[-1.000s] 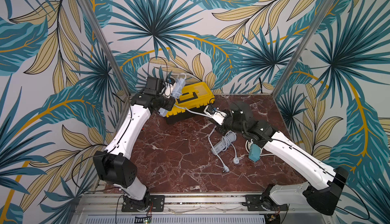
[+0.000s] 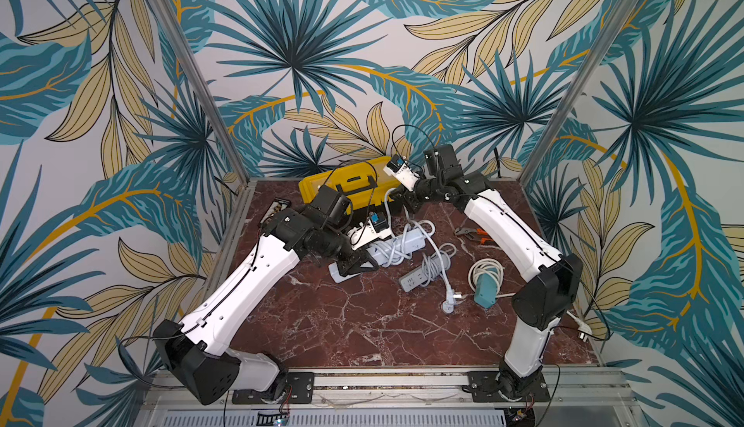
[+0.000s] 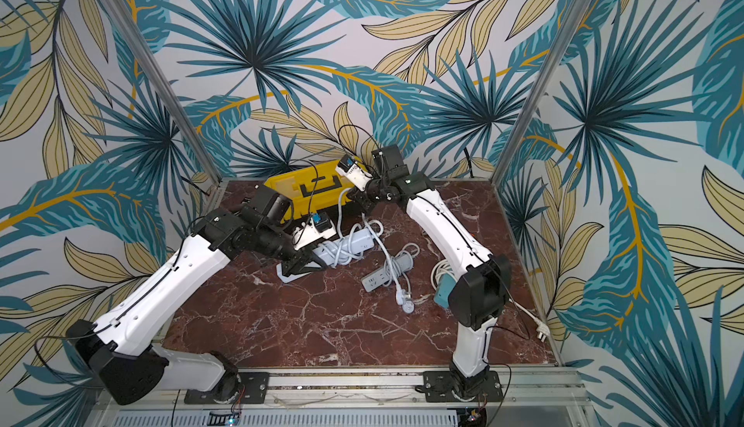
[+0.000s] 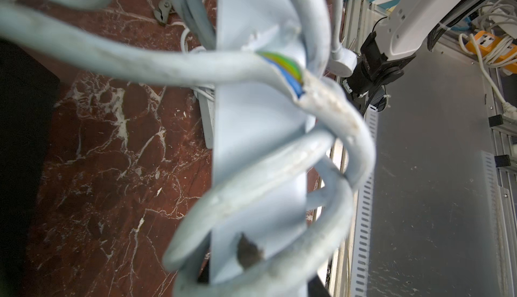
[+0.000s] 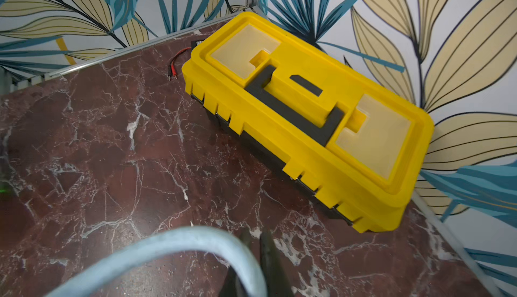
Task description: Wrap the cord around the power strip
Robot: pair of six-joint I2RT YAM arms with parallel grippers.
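Observation:
A white power strip (image 2: 410,242) with loops of cord (image 3: 348,245) round it is in the middle. My left gripper (image 2: 356,262) is shut on this strip at its left end; in the left wrist view the cord coils (image 4: 258,178) lie over the strip body (image 4: 258,113), with coloured inner wire showing at one spot. My right gripper (image 2: 407,198) is at the back, beside the toolbox; a length of cord (image 5: 204,235) arches at its fingers in the right wrist view. It looks shut, though the grip point is blurred.
The yellow toolbox (image 5: 290,103) stands at the back. A smaller power strip with cord (image 2: 414,276), a teal device with coiled cable (image 2: 486,291) and orange-handled pliers (image 2: 476,234) lie centre to right. The front left table area (image 2: 310,326) is clear.
My left gripper has brought the strip from the back left down toward the centre. My right gripper has moved up and back toward the toolbox.

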